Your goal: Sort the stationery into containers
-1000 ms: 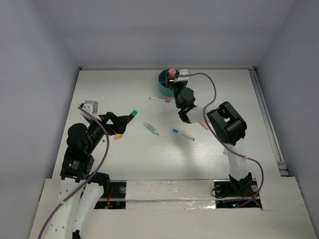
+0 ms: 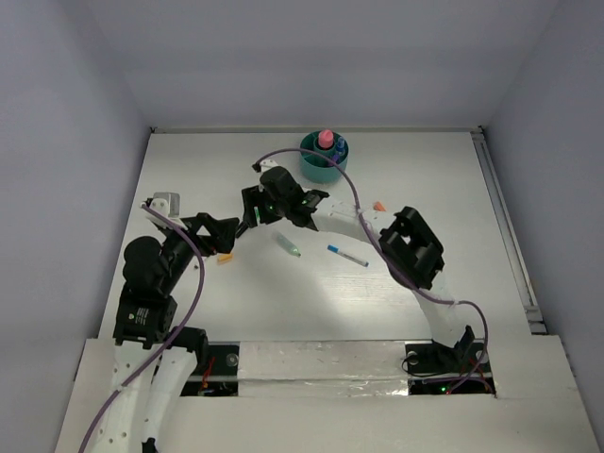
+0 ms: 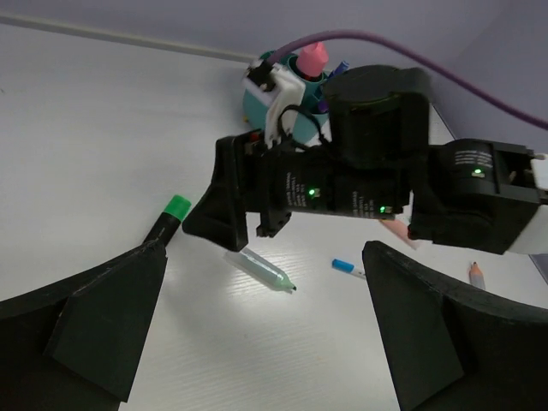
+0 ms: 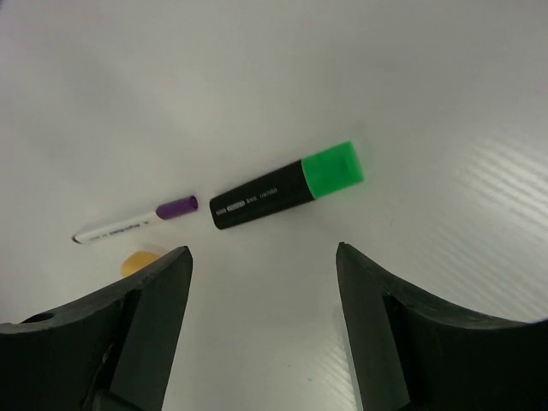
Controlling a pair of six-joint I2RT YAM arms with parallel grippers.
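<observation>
My right gripper is open above the table, with nothing between its fingers. Just beyond its fingertips in the right wrist view lies a black highlighter with a green cap [image 4: 282,190]; from above, the right hand mostly covers it. A white pen with a purple cap [image 4: 137,222] lies to its left. At the left of the table, my left gripper stands open and empty. A teal container [image 2: 324,173] at the back holds a pink item [image 2: 326,139] and blue and purple pieces. A pale green tube [image 2: 288,244] and a blue-capped marker [image 2: 348,256] lie mid-table.
An orange-yellow piece [image 2: 225,258] rests close to the left gripper. Partly behind the right arm are a salmon-coloured item [image 3: 399,229] and a pencil-like item [image 3: 476,276]. The front middle of the table is clear. Walls enclose the back and sides.
My right gripper has moved from the container leftward and forward, over the highlighter. Its arm now covers the spot where the pink-capped marker was seen a second ago. The left arm has hardly moved.
</observation>
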